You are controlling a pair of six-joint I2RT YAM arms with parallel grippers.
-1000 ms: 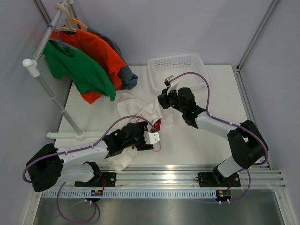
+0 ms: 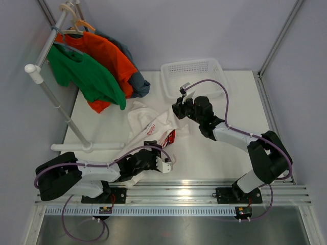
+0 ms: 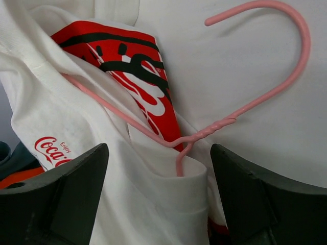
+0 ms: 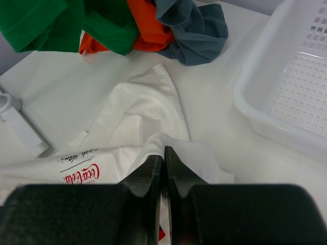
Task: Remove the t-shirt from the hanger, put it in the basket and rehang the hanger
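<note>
A white Coca-Cola t-shirt (image 2: 149, 127) with a red print (image 3: 135, 76) lies crumpled on the table, a pink hanger (image 3: 301, 46) partly inside it. My left gripper (image 2: 156, 153) is low over the hanger's neck; in the left wrist view its fingers stand apart, with shirt fabric and hanger stem between them. My right gripper (image 2: 181, 107) holds a raised fold of the shirt (image 4: 153, 143), its fingertips closed together on the white fabric.
A rack (image 2: 53, 94) on the left carries green, orange and blue-grey shirts. A white basket (image 2: 191, 66) sits at the back. The table's right side (image 2: 240, 97) is clear.
My left gripper has moved slightly down and back toward the near-left over the shirt and hanger. The right arm looks still.
</note>
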